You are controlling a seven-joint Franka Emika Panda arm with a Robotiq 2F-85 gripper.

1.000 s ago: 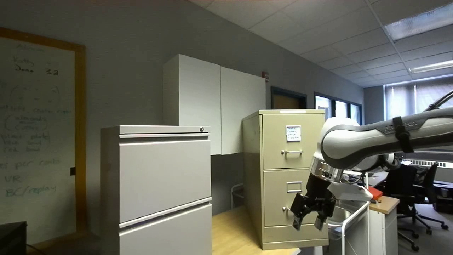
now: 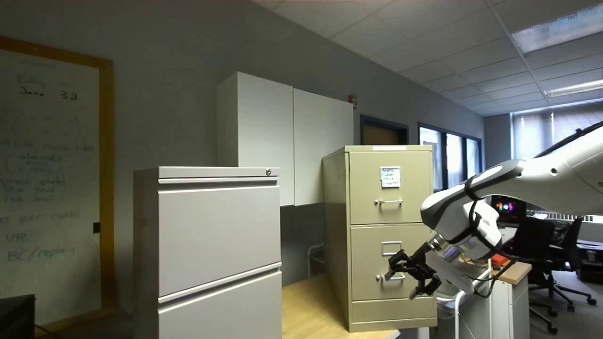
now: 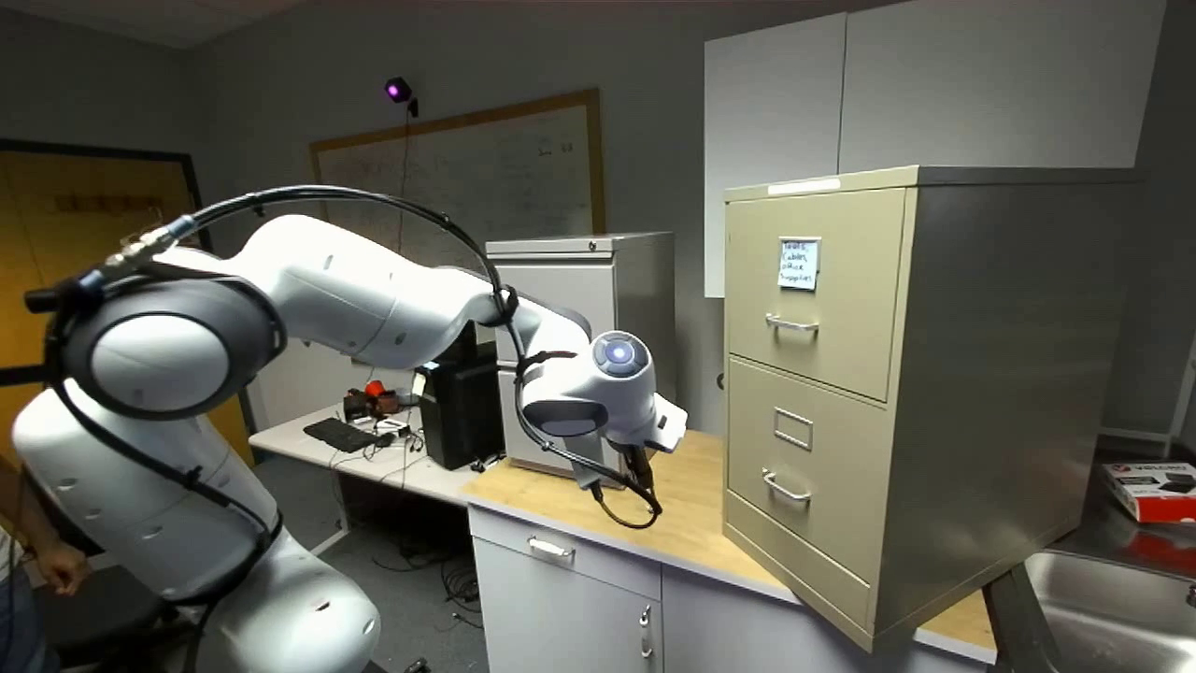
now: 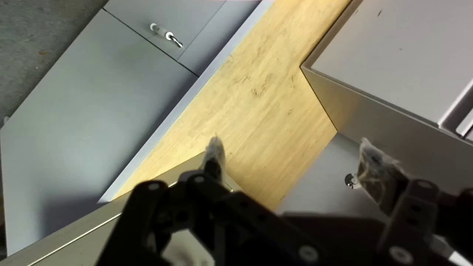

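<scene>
My gripper stands open, its two fingers wide apart with nothing between them. In exterior view 1 the gripper (image 2: 402,285) appears in front of the lower drawer of the beige filing cabinet (image 2: 334,237); I cannot tell the distance between them. Exterior view 2 hides the fingers behind the wrist. The beige cabinet (image 3: 818,471) has two closed drawers, an upper handle (image 3: 791,324) and a lower handle (image 3: 785,487). A grey cabinet (image 2: 219,237) with its drawers closed stands apart from it. Between the two, the wrist view shows bare wooden counter (image 4: 261,106).
Under the counter are grey cupboard doors (image 4: 88,106) with a small handle (image 4: 166,34). A sink (image 3: 1104,606) and a red-and-white box (image 3: 1155,490) lie beyond the beige cabinet. White wall cupboards (image 2: 265,130) hang above. A black computer tower (image 3: 462,409) stands beside the grey cabinet.
The arm has swung and rotated at the wrist. The gripper, which pointed downward, now tilts toward the left in exterior view 1. Both cabinets look unchanged.
</scene>
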